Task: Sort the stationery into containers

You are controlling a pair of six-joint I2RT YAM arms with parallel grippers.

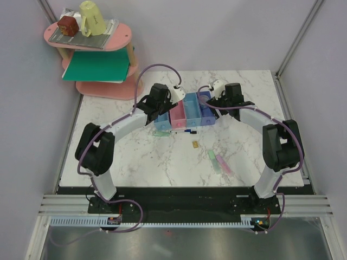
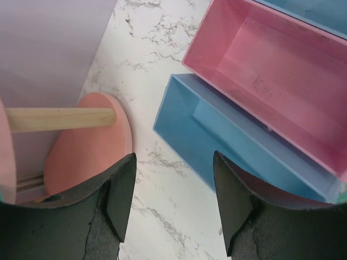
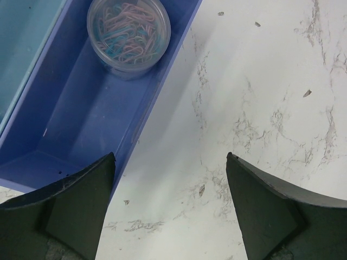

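Observation:
Four containers stand in a row: light blue [image 2: 238, 146], pink [image 2: 287, 70], light blue [image 1: 193, 111] and dark blue [image 3: 92, 124]. My left gripper hangs over the left end of the row, fingers apart, nothing between them. My right gripper is open at the outer wall of the dark blue container, which holds a round tub of paper clips [image 3: 130, 33]. Pens [image 1: 184, 131], a small yellow item [image 1: 195, 144], a green item [image 1: 214, 161] and a pink item [image 1: 224, 164] lie on the table.
A tiered pink shelf [image 1: 103, 89] with a green board, mug and block stands at the back left. The front and left of the marble table [image 1: 135, 165] are largely clear.

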